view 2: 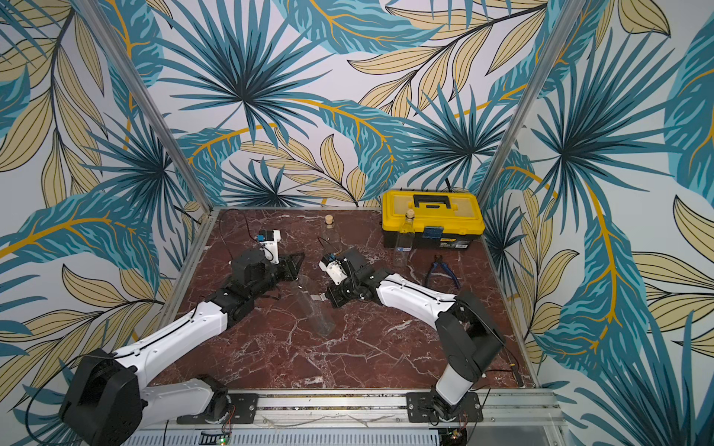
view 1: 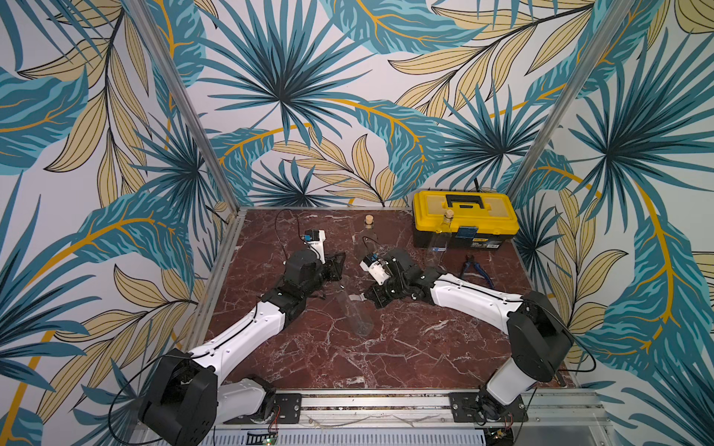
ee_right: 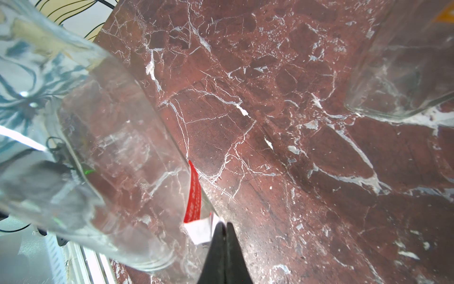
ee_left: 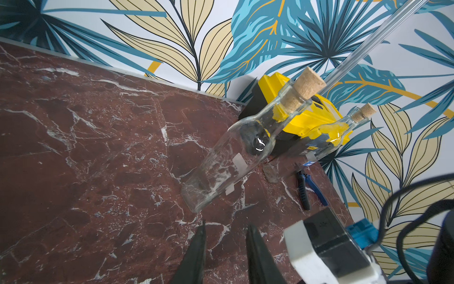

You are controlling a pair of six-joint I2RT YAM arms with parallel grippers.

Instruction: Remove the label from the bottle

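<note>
A clear glass bottle slants across the middle of the table, its neck end at my left gripper, which is shut on it. In the left wrist view the fingers stand a little apart, and the held bottle cannot be made out there. Along the bottle's side, the label sticks out, white with a red strip. My right gripper is shut with its tips at the label's edge, apparently pinching it. Seen from above, the label spans the short gap between bottle and right gripper.
A corked bottle stands behind the grippers. Another corked bottle is in front of the yellow toolbox at the back right. Blue-handled pliers lie near it. The table's front left is clear.
</note>
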